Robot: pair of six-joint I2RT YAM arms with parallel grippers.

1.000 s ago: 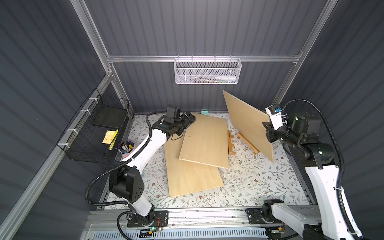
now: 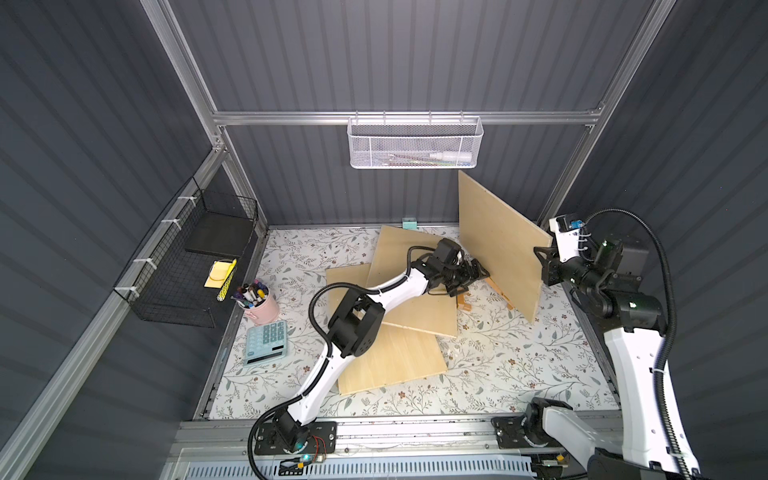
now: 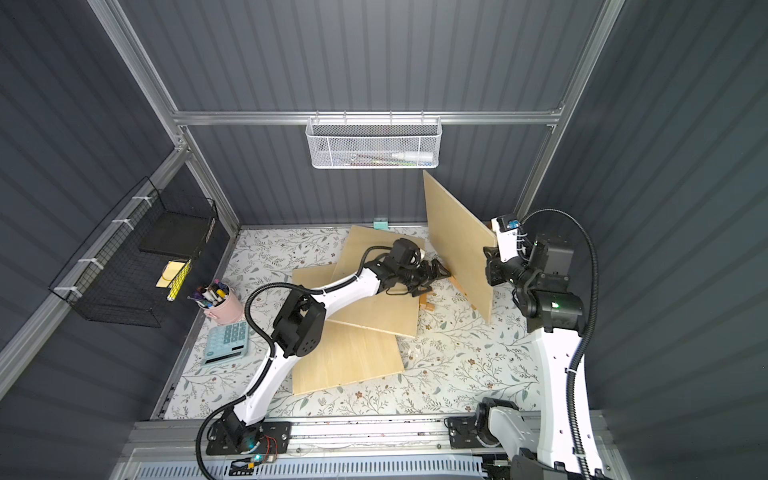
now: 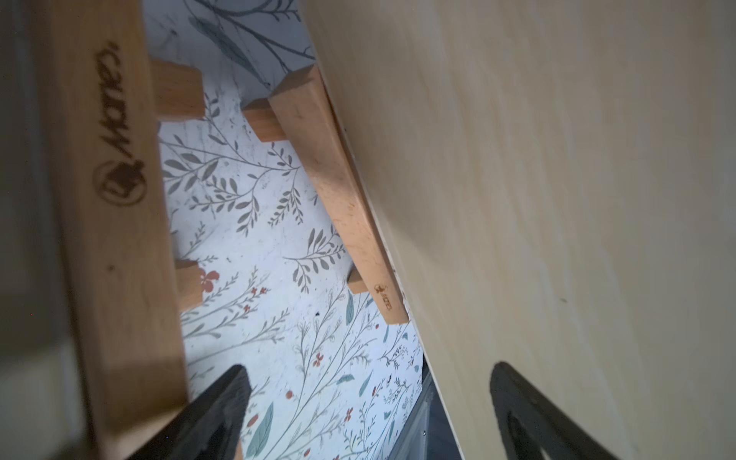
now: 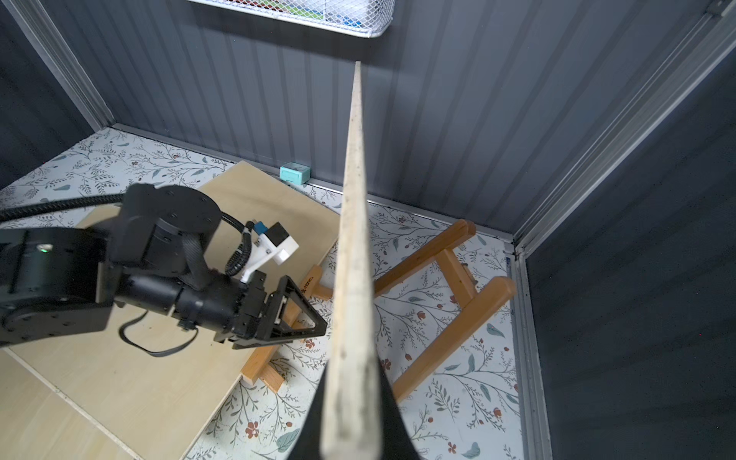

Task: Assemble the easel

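Note:
A thin plywood board (image 2: 505,248) stands tilted on edge at the right of the table. My right gripper (image 2: 547,260) is shut on the board's near edge; the right wrist view shows that pale edge (image 5: 351,268) running between its fingers. An orange-brown wooden easel (image 5: 452,337) rests behind the board, and its front bar (image 4: 337,184) runs along the board's lower part. My left gripper (image 2: 481,273) is open, its fingers (image 4: 218,418) spread, between a second wooden bar (image 4: 126,260) on the left and the upright board. Nothing is clasped in it.
Two more plywood panels, an upper one (image 2: 400,312) and a lower one (image 2: 392,368), lie overlapping in the middle. A pink pen cup (image 2: 264,310) and a calculator (image 2: 265,342) stand at the left. Bare table (image 2: 512,376) shows at the front right.
My left arm has swung right from the back left, across the flat panels to the tilted board. The board and my right gripper have shifted slightly right, with the board standing steeper.

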